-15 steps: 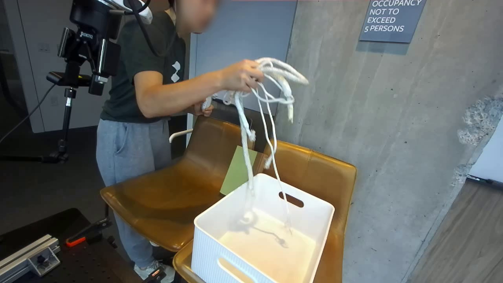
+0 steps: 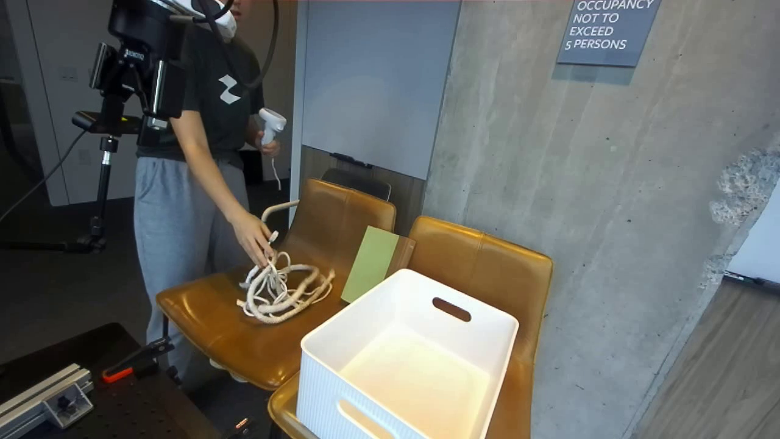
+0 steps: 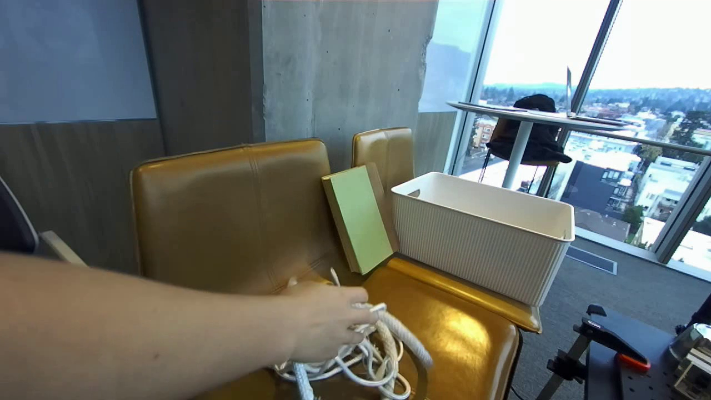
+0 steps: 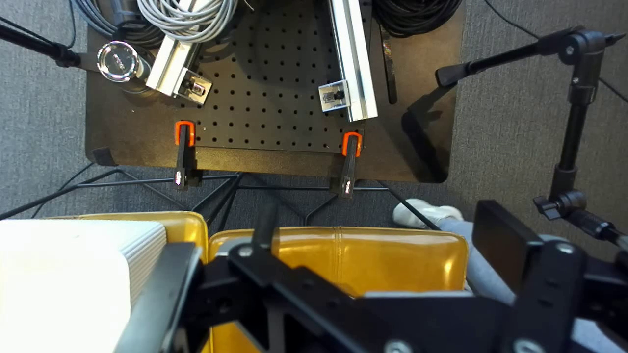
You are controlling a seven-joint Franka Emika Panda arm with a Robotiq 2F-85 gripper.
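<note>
A loose tangle of white rope (image 2: 283, 291) lies on the seat of the left tan chair (image 2: 208, 322), with a person's hand (image 2: 253, 238) touching it. In exterior view 2 that hand and forearm hide part of the rope (image 3: 383, 353). The white ribbed bin (image 2: 329, 388) stands on the neighbouring chair, its visible inside empty. High at the upper left of exterior view 1 hangs my gripper (image 2: 135, 91), well away from the rope. The wrist view shows its fingers (image 4: 159, 300) spread wide with nothing held between them; no rope is visible there.
A green box (image 3: 360, 216) leans between the chair backs beside the bin. The dark perforated table (image 4: 265, 126) carries metal rails, coiled cables and orange clamps (image 4: 351, 144). A black stand arm (image 4: 571, 129) rises at its side. The person stands behind the left chair.
The person has moved the rope from above the bin onto the left chair seat, emptying the bin of the dangling ends. The person stepped leftward. My arm looks unmoved.
</note>
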